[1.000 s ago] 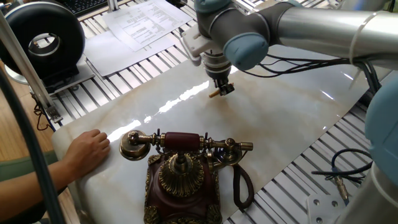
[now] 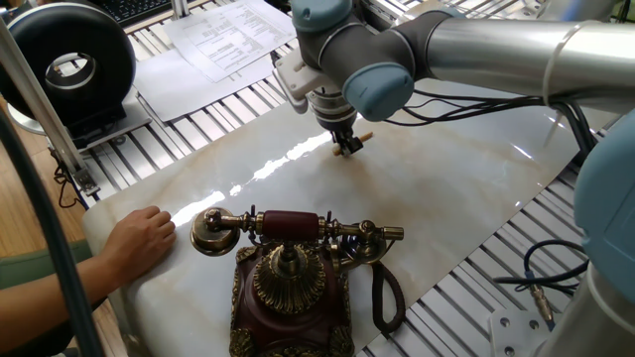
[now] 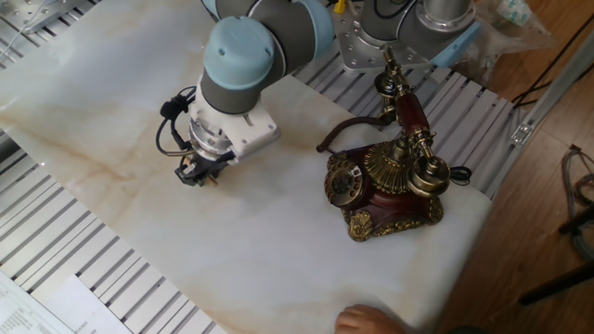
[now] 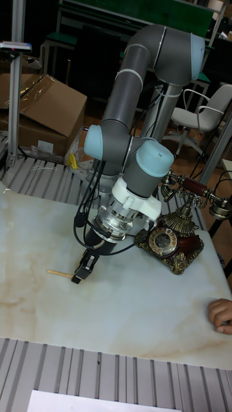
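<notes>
A short tan wooden stick shows on both sides of my gripper in exterior view 1, over the far middle of the marbled tabletop. The black fingers cross its middle, low over the surface. In exterior view 3, the stick extends left from beside the gripper, which points downward. A small piece of the stick shows by the gripper in exterior view 2. The fingers hide the contact, so I cannot tell whether they are open or shut, nor whether the stick touches the table.
An ornate dark-red and brass telephone stands on the tabletop, its cord beside it. A person's hand rests at the table's edge. Papers lie on the slatted frame beyond. Much of the tabletop is bare.
In exterior view 1, my gripper has shifted slightly left along the stick since about a second ago. The stick seems unmoved; phone and hand stay put.
</notes>
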